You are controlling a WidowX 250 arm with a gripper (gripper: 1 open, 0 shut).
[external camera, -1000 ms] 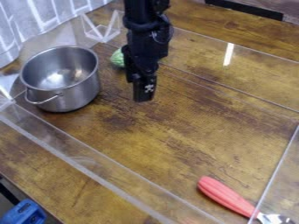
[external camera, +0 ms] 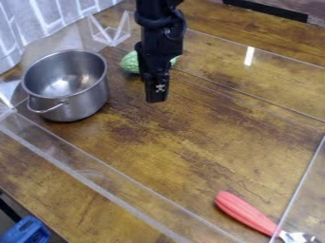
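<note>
The black gripper hangs above the wooden table, right of a steel pot with a wire handle. Behind the gripper, partly hidden by it, lies a green object, perhaps a vegetable. Whether the fingers are open or shut is hard to tell at this size. A red-handled utensil lies at the front right.
The middle and right of the table are otherwise clear. A blue object sits at the lower left corner, beside the table. Clear panels edge the table.
The gripper has moved slightly up and back, toward the green object. The pot and utensil have not moved.
</note>
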